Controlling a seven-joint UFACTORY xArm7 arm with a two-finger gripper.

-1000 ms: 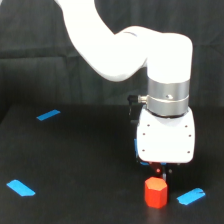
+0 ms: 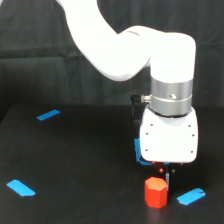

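Observation:
The white arm reaches down at the right, its gripper (image 2: 166, 172) low, just above and behind a red hexagonal block (image 2: 156, 193). Only small parts of the fingers show under the white housing; whether they are open or shut I cannot tell. A blue object (image 2: 138, 150) is mostly hidden behind the gripper.
Blue tape strips lie on the black table (image 2: 80, 170): one at the back left (image 2: 49, 114), one at the front left (image 2: 20, 187) and one at the right (image 2: 191, 195). The middle and left of the table are otherwise clear. A dark curtain stands behind.
The gripper has shifted very slightly to the right. The red block looks unmoved.

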